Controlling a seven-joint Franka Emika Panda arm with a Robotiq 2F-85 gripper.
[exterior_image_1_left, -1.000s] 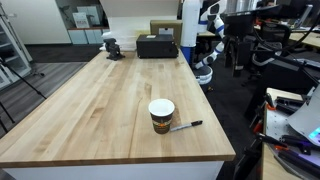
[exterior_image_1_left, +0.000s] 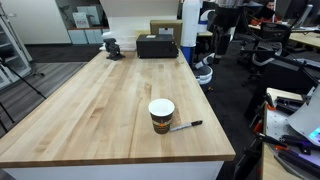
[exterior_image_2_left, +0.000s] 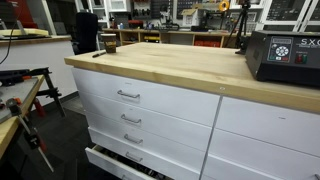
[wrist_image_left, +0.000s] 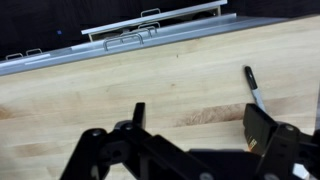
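A dark cup with a white rim (exterior_image_1_left: 161, 116) stands upright near the front end of the wooden table. Beside it lies a dark-and-light marker (exterior_image_1_left: 186, 126); in the wrist view the marker (wrist_image_left: 254, 86) is at the right. My gripper is open above the tabletop, its fingers wide apart with only bare wood showing between them. The right finger (wrist_image_left: 258, 122) overlaps the marker's lower end in that view. Below the tabletop, the bottom drawer (exterior_image_2_left: 120, 164) is pulled out; the drawers above it look closed.
A black box-shaped device (exterior_image_2_left: 287, 57) sits at the table's far end, with a dark machine (exterior_image_1_left: 112, 46) near it. The middle of the wooden tabletop (exterior_image_1_left: 100, 95) is clear. A red-and-black stand (exterior_image_1_left: 285, 128) is off to the right.
At the upper right, the arm's dark end has shifted and turned slightly toward the table. The cup and marker have not moved.
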